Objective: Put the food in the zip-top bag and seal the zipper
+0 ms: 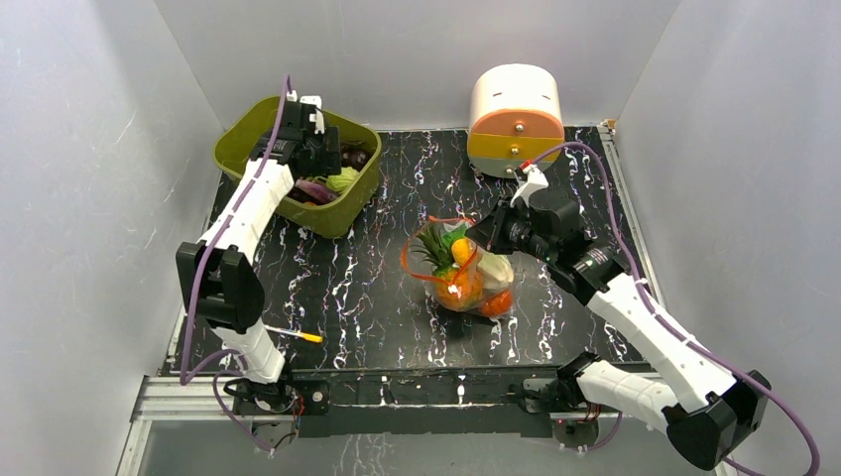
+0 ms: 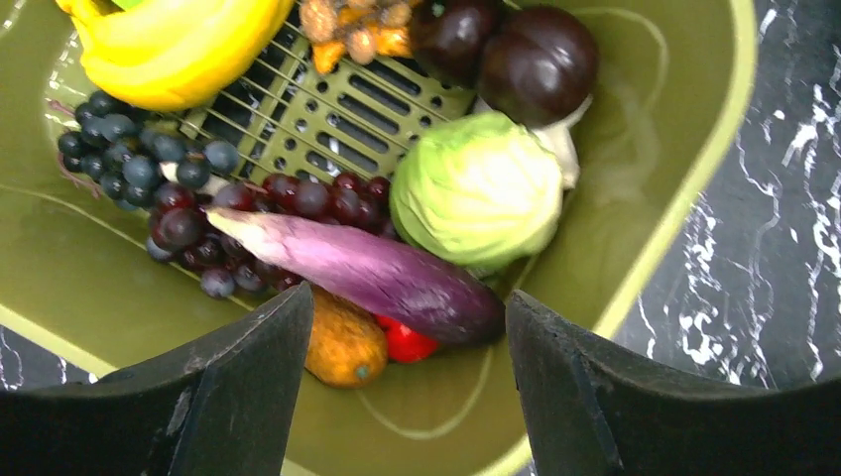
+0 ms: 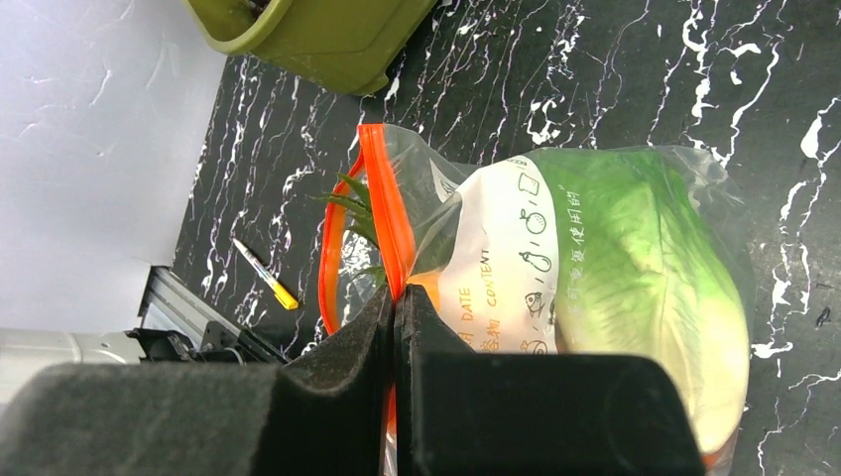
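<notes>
The clear zip top bag (image 1: 483,288) with an orange zipper edge stands on the dark table, holding a pineapple (image 1: 459,290), a pale green cabbage-like vegetable (image 3: 645,248) and other food. My right gripper is shut on the bag's orange rim; beside it, the mouth gapes round the pineapple leaves. Over the green basket (image 1: 357,203), my left gripper points down, open and empty. Below and between its fingers lies a purple eggplant (image 2: 367,263), next to a round green cabbage (image 2: 481,188).
Bananas (image 2: 183,50), grapes (image 2: 149,154) and dark round items (image 2: 536,64) also lie in the basket. A white, orange and yellow drawer box (image 1: 516,119) stands at the back. A yellow-ended pen (image 1: 298,333) lies front left. Bare table separates basket and bag.
</notes>
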